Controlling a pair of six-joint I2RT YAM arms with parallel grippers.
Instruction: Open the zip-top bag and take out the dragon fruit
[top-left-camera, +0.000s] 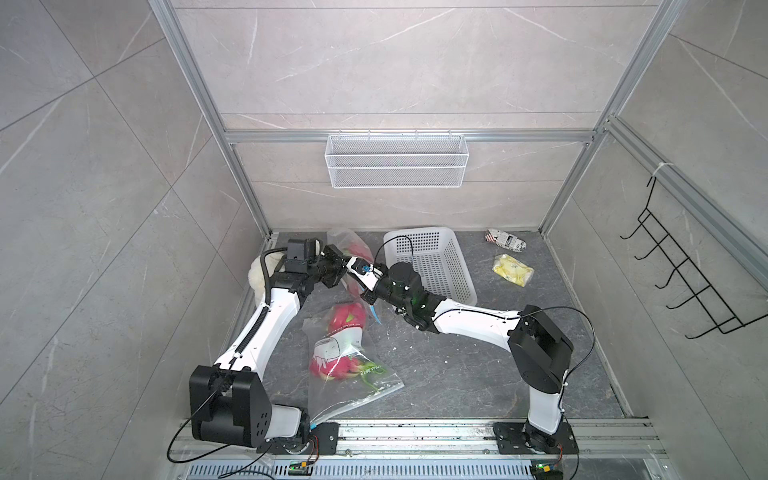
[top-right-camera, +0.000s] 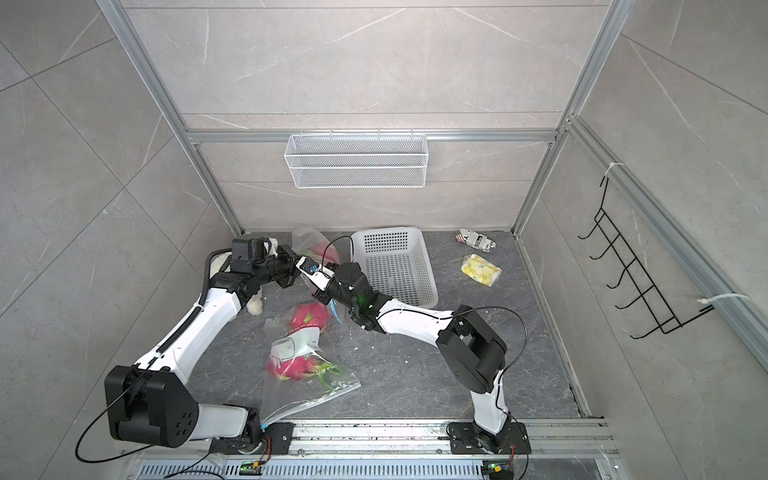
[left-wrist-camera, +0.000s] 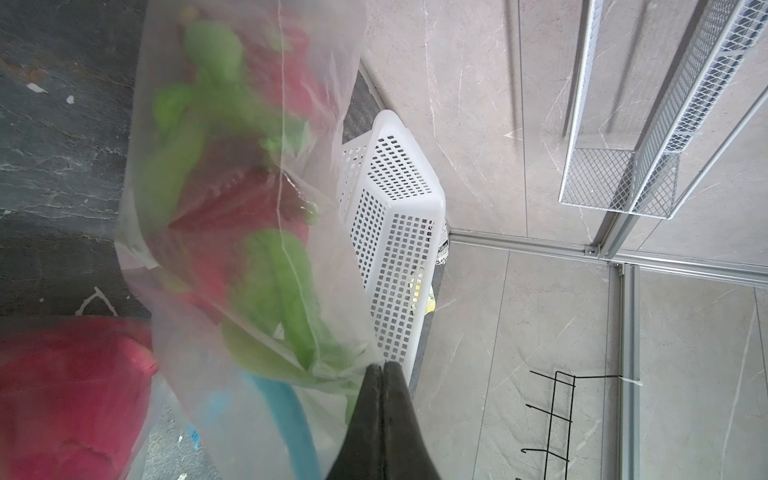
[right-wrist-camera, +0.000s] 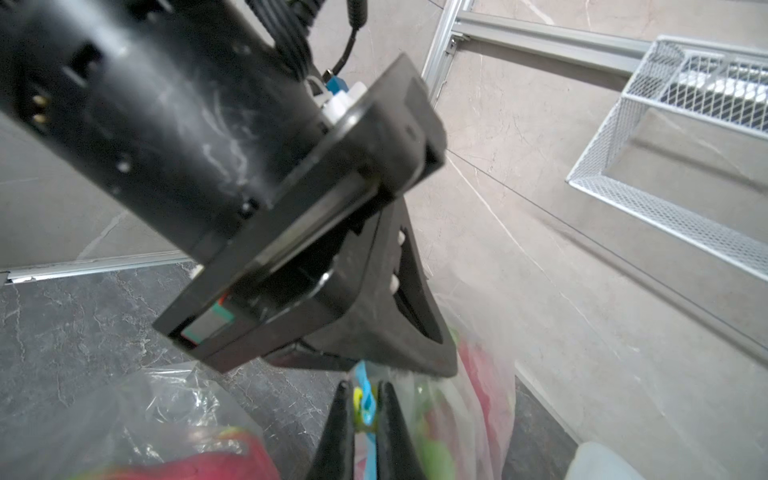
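A clear zip top bag (left-wrist-camera: 240, 200) with a pink and green dragon fruit (left-wrist-camera: 240, 272) inside hangs at my left gripper. Film gathers at the left fingertips, which are shut on it. The blue zip strip (left-wrist-camera: 288, 424) runs down beside them. In the right wrist view, my right gripper is shut around the blue strip, with a yellow piece (right-wrist-camera: 359, 404) between the fingers. From above, the bag (top-left-camera: 349, 241) shows behind the two meeting grippers, which hide part of it. How far the zip is parted cannot be seen.
A second clear bag with dragon fruit (top-left-camera: 340, 368) lies on the floor in front. Behind the right arm stands a white basket (top-left-camera: 466, 264). Two small packets, yellow (top-left-camera: 513, 270) and printed (top-left-camera: 505, 240), lie at right. Floor at front right is clear.
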